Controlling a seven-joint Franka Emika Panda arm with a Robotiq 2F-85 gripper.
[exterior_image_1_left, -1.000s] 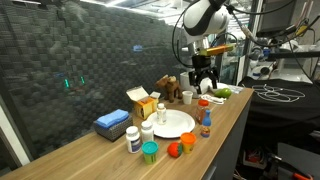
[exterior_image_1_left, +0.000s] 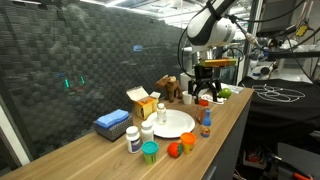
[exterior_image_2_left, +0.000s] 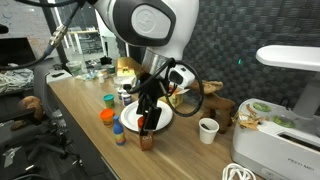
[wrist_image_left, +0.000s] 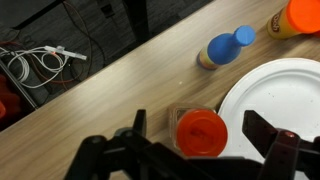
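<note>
A jar with a red-orange lid (wrist_image_left: 201, 132) and brown contents (exterior_image_2_left: 147, 142) stands upright on the wooden table, at the rim of the white plate (wrist_image_left: 265, 85). Directly over it, my gripper points down, open. Dark fingers (wrist_image_left: 262, 132) lie on either side of the lid in the wrist view; whether they touch it cannot be told. In exterior view 1 the gripper (exterior_image_1_left: 208, 92) hangs around the height of the lid (exterior_image_1_left: 203, 103).
A blue-capped bottle (wrist_image_left: 224, 47) stands close by, with an orange cup (wrist_image_left: 300, 14) beyond. A white mug (exterior_image_2_left: 208, 130) and a brown toy animal (exterior_image_2_left: 222, 115) are near the wall. The table edge (wrist_image_left: 120, 60) is close; bare wood (wrist_image_left: 60, 140) lies to one side.
In exterior view 1, my arm is lower than about a second ago, and the gripper now sits close over the red-lidded jar. The objects on the table have not moved.
</note>
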